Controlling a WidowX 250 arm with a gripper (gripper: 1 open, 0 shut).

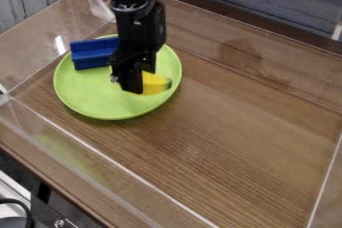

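Note:
A round green plate (94, 97) lies on the wooden table at the left. My black gripper (134, 78) reaches down over its right half, shut on a yellow piece (155, 84), which is partly hidden by the fingers. A blue object (91, 52) sits at the back left of the plate, behind the gripper.
The wooden table (241, 132) is clear to the right and front. A wall (227, 7) runs along the back, and dark cables hang at the lower left edge.

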